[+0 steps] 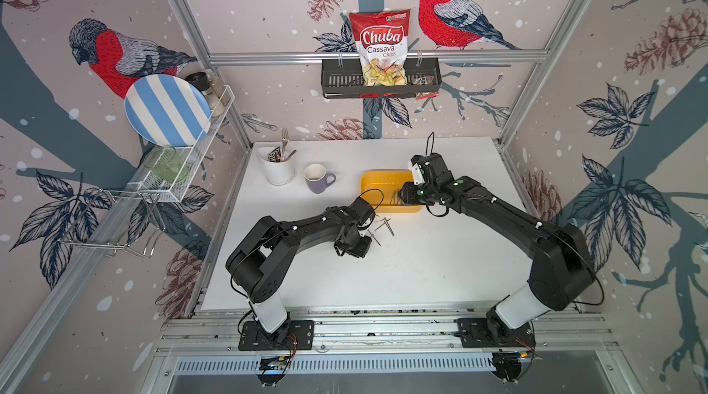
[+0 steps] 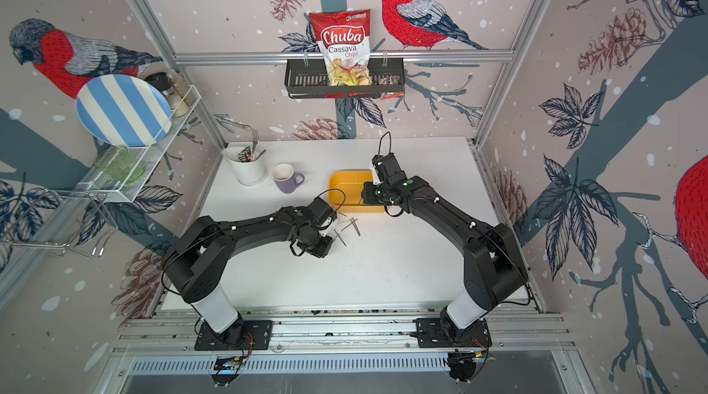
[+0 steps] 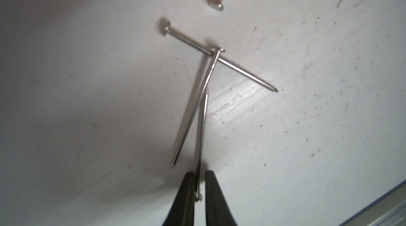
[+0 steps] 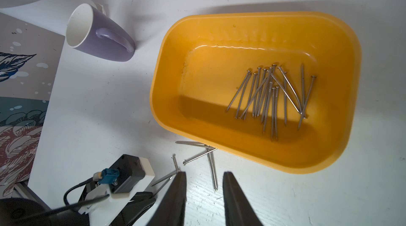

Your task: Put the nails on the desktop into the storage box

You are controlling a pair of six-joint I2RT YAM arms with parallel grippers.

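Note:
In the left wrist view, my left gripper is part open, its narrow fingers on either side of the head end of a nail (image 3: pixel 203 128); a gap shows beside the nail. Touching or close to that nail, a second nail (image 3: pixel 190 118) lies across a third nail (image 3: pixel 249 75) on the white desktop. My right gripper stands open near the front of the yellow storage box (image 4: pixel 262 164), nothing between its fingers. Several nails (image 4: pixel 275 99) rest inside the box. A small pile of nails (image 4: pixel 211 162) lies just in front of it.
Behind and left of the box are a purple mug (image 1: pixel 317 179) and a white utensil holder (image 1: pixel 278 169). The left arm (image 1: pixel 309 230) reaches close to the pile. Clear desktop (image 1: pixel 442 268) extends at the front right.

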